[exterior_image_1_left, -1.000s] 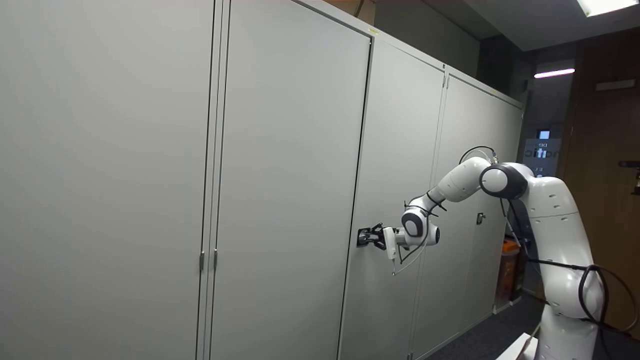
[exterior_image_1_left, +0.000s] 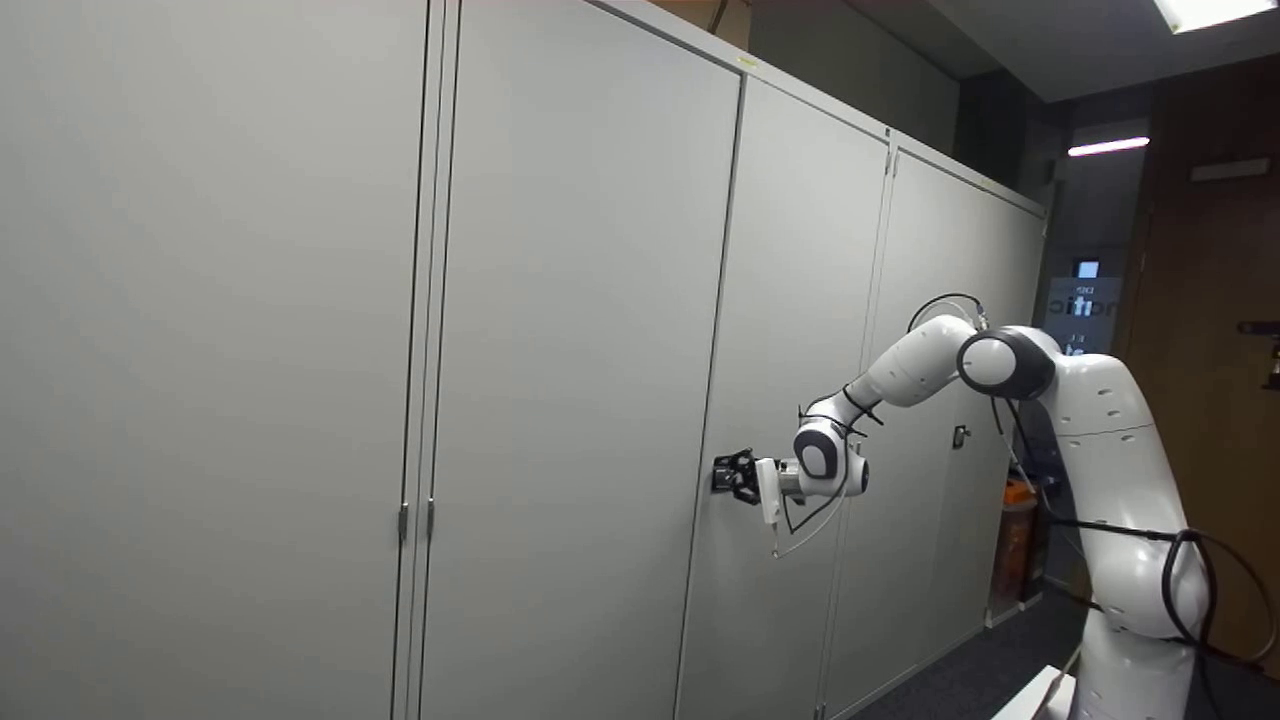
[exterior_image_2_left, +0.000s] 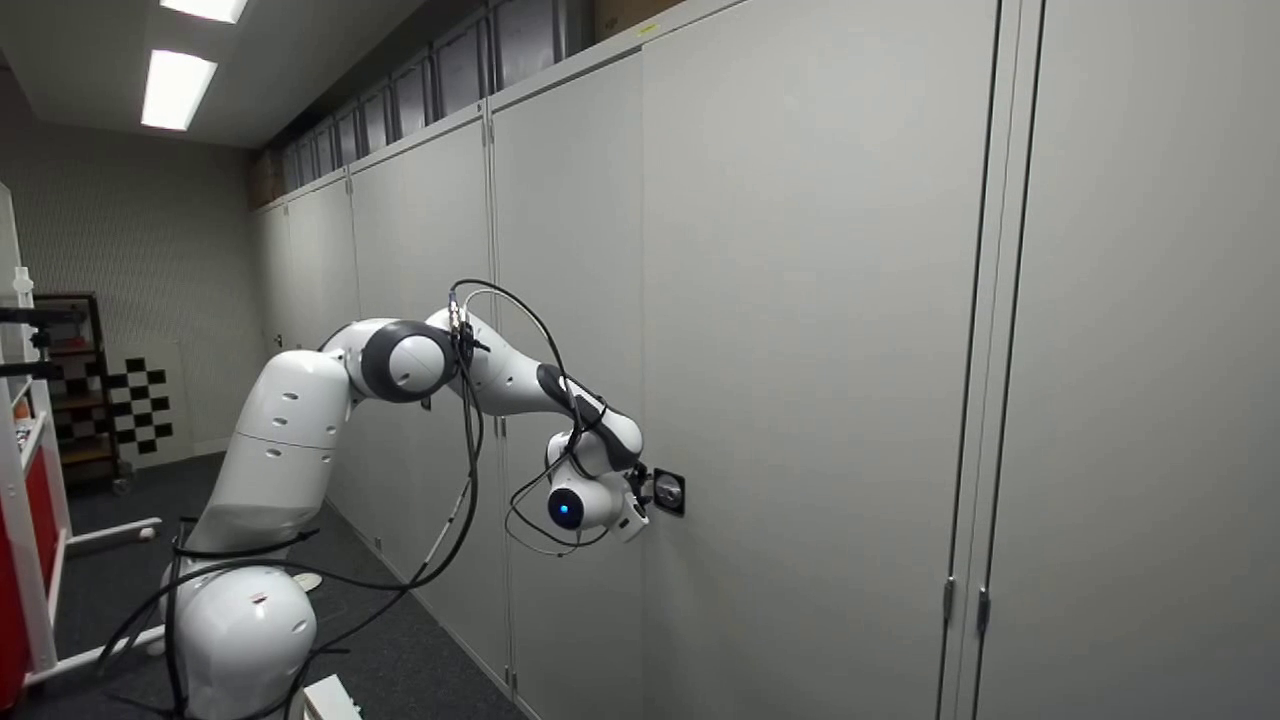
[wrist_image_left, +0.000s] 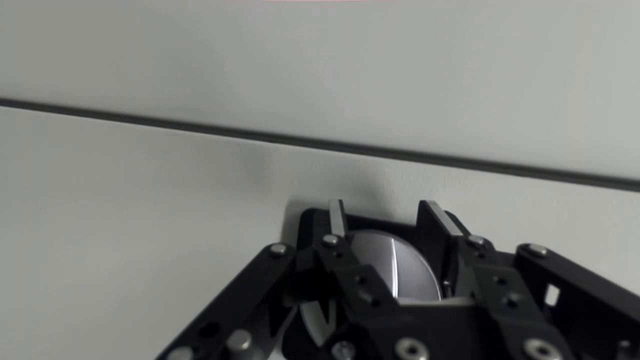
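A black square latch plate (exterior_image_2_left: 669, 491) is set in a tall grey cabinet door (exterior_image_1_left: 786, 300), close to the door's edge seam. In the wrist view, its round silver disc (wrist_image_left: 414, 270) shows partly behind my gripper. The fingers are open, with one finger (wrist_image_left: 337, 217) to the left of the disc's top and the other to the right. Both fingertips reach over the plate; whether they touch it, I cannot tell. The lower part of the latch is hidden by the gripper's linkage.
A closed-looking neighbouring door (exterior_image_1_left: 576, 360) lies across the seam. Slim hinges (exterior_image_1_left: 404, 523) sit farther along the cabinet front. Another latch (exterior_image_1_left: 960, 437) is on a door nearer the arm's base. Black cables (exterior_image_2_left: 468, 480) hang loosely along the arm.
My wrist and gripper have shifted slightly left in the exterior view, closer to the door. The dark seam beside the latch door looks thinner, and the latch sits marginally farther left.
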